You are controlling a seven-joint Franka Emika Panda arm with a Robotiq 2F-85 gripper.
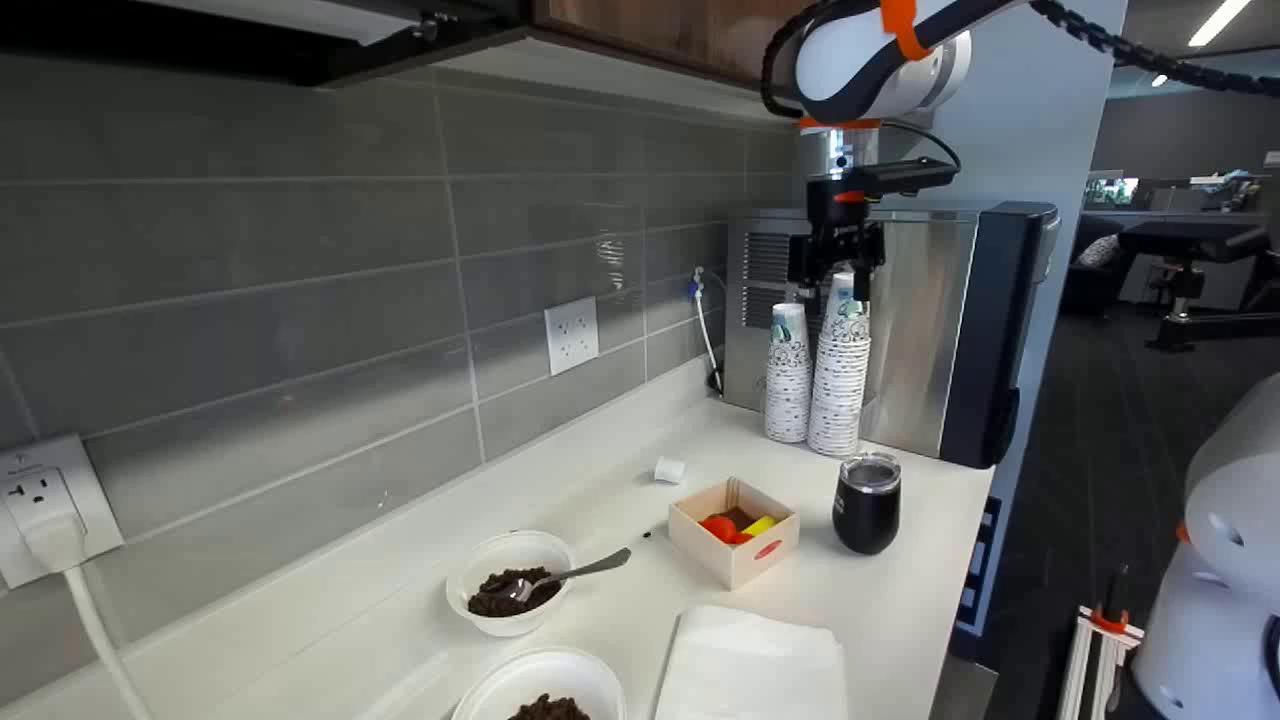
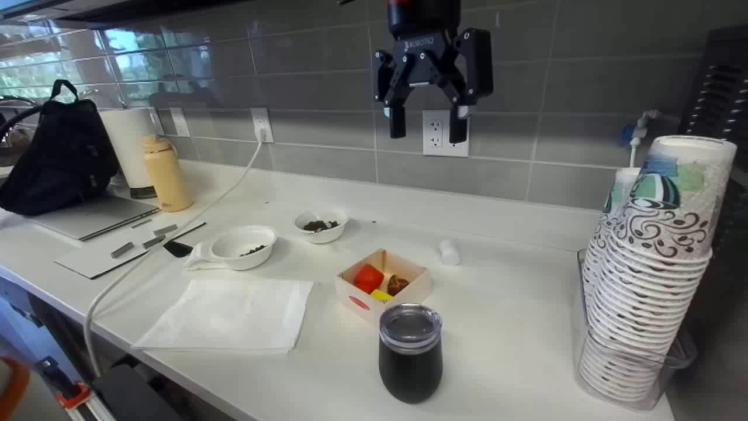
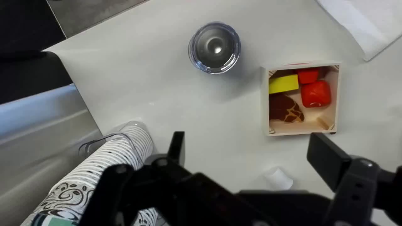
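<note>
My gripper [image 2: 428,126] hangs high above the counter, open, its fingers well apart and nothing between them. Below it in the wrist view lies a small white object [image 3: 279,178] on the bare counter. A square wooden box [image 3: 265,101] holds a yellow block [image 3: 283,83], red pieces including a rounded one [image 3: 315,94], and a brown patterned piece [image 3: 286,109]. The black tumbler [image 2: 411,365] with a clear lid stands upright near the box, toward the counter's front.
Tall stacks of patterned paper cups [image 2: 645,302] stand beside the steel appliance [image 1: 924,336]. Two white bowls [image 1: 462,588] [image 2: 245,238] hold dark crumbs; a spoon [image 1: 600,562] rests in one. White paper [image 2: 231,316] lies flat. Counter between box and cups is clear except for the small white object.
</note>
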